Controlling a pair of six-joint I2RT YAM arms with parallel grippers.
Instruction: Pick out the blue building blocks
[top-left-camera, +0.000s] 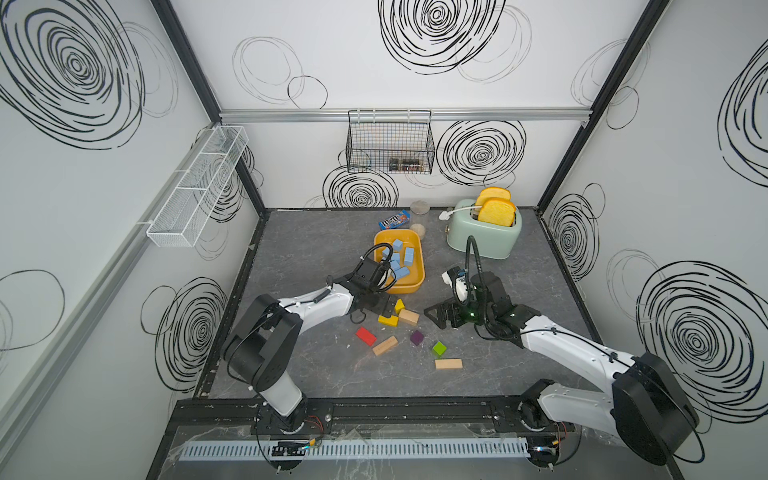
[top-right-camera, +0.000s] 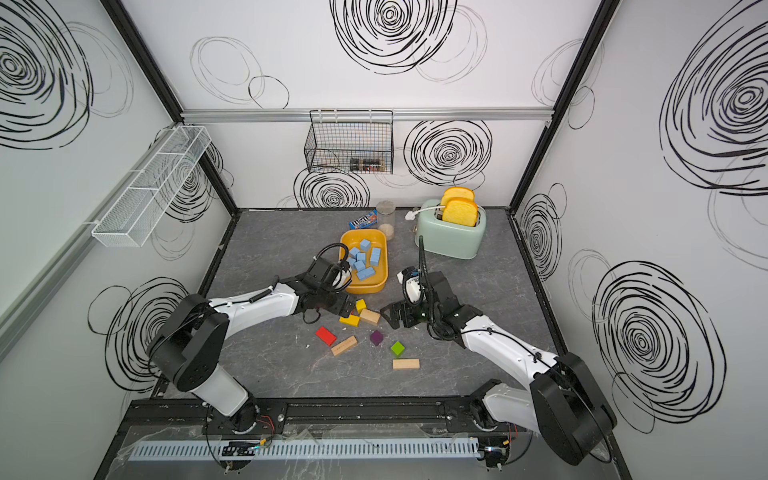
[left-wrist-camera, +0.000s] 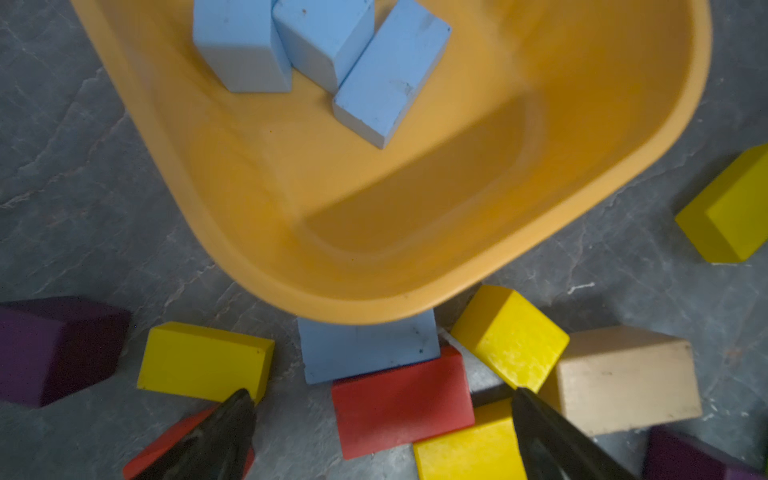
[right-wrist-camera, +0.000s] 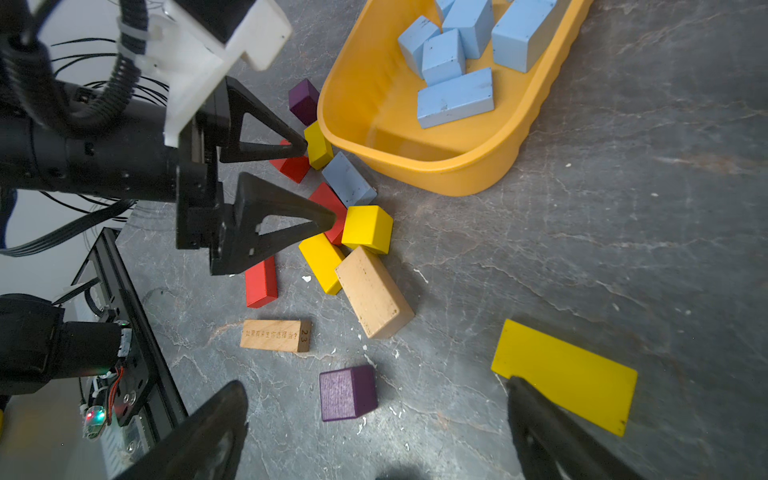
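Note:
Several blue blocks (right-wrist-camera: 456, 99) lie inside the yellow bin (right-wrist-camera: 460, 180). One more blue block (left-wrist-camera: 372, 345) is on the table against the bin's near end, partly under its rim in the left wrist view and touching a red block (left-wrist-camera: 404, 404). My left gripper hangs over this cluster, open, with its fingers apart on either side of the red and yellow blocks. In the right wrist view the blue block (right-wrist-camera: 349, 180) lies just beyond the left fingers. My right gripper is open to the right of the cluster, nothing between its fingers.
Around the blue block crowd yellow blocks (right-wrist-camera: 369, 228), a wooden block (right-wrist-camera: 374, 294) and a purple block (right-wrist-camera: 349, 393). A green block (top-left-camera: 439, 349) and a wooden strip (top-left-camera: 449, 364) lie nearer the front. A toaster (top-left-camera: 484, 230) stands at the back right.

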